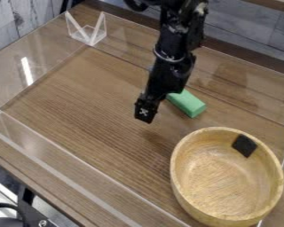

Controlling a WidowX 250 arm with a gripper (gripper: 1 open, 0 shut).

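Observation:
My gripper (156, 103) hangs from the black arm at the top middle, its fingers apart and low over the wooden table. A green block (185, 104) lies just to its right, partly behind the arm. Nothing shows between my fingers.
A large yellow bowl (227, 200) fills the lower right, with a black object (244, 144) at its rim. A clear plastic item (88, 28) sits at the back left. The table (74, 106) is clear across the left and middle.

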